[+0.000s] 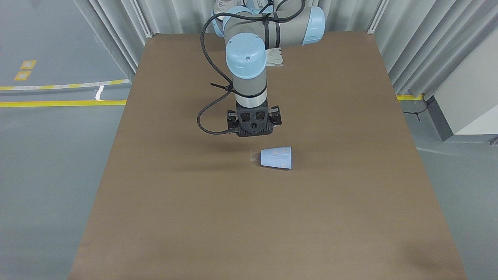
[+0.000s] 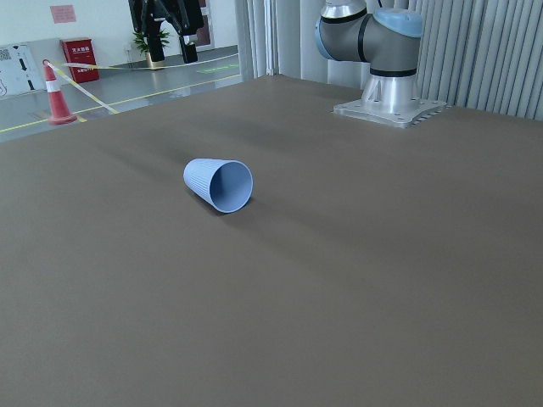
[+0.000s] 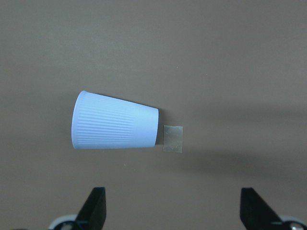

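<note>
A pale blue ribbed cup lies on its side on the brown table. In the left view its open mouth faces the camera, and the cup is below the gripper. A small translucent piece lies flat beside the cup's base in the wrist view. My gripper hangs above the table, its two fingers wide open at the bottom corners of the wrist view, nothing between them, with the cup ahead of them.
The table is otherwise bare on all sides. The robot's mounting plate sits at the far edge before a grey curtain. A traffic cone and red box stand on the floor beyond.
</note>
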